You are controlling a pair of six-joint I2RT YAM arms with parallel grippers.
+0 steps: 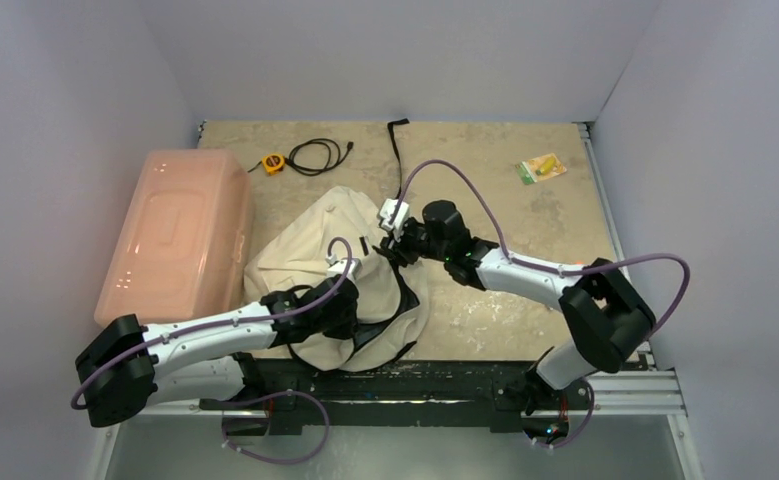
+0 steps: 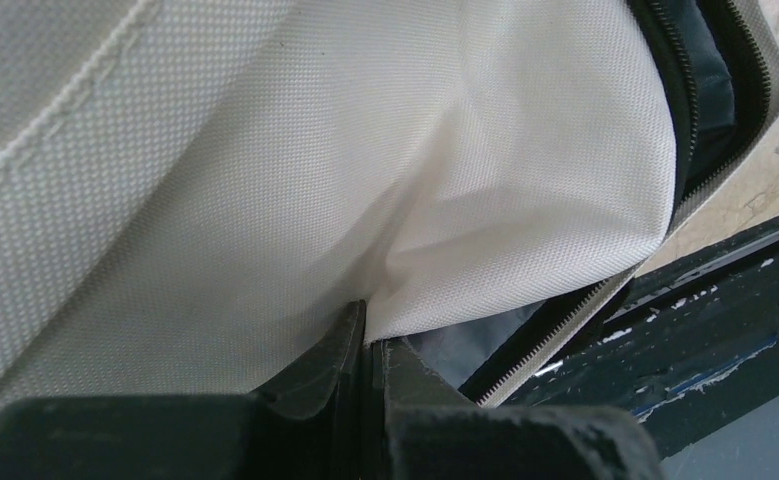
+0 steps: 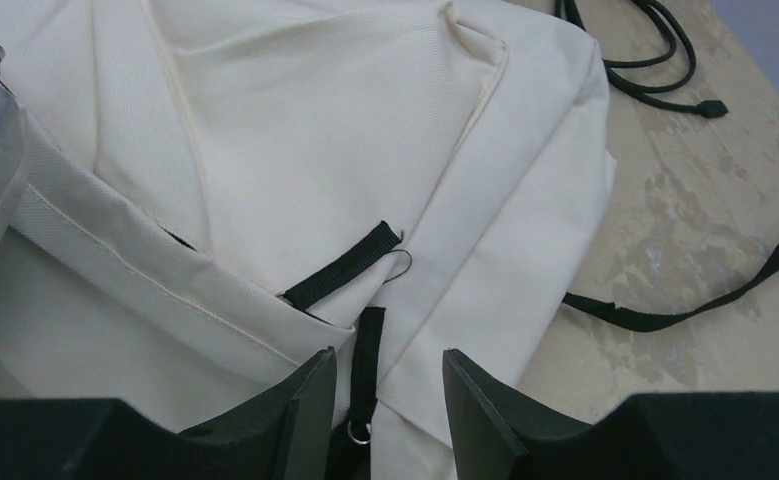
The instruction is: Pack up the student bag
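The cream fabric bag (image 1: 315, 240) lies crumpled on the table, its dark-lined zipped openings showing. In the left wrist view my left gripper is shut at a fold of the bag's cream fabric (image 2: 485, 230), beside a zipper (image 2: 550, 330); whether fabric is pinched between its tips is hard to tell. My right gripper (image 1: 390, 245) hangs over the bag's upper right part, open, its fingertips (image 3: 460, 375) either side of a black strap (image 3: 365, 355) with a small metal ring below it.
A pink bin (image 1: 175, 230) stands at left. At the back are a tape measure (image 1: 273, 162), a coiled cable (image 1: 315, 155), a long black strap (image 1: 397, 150) and a small packet (image 1: 542, 167). The table's right side is mostly clear.
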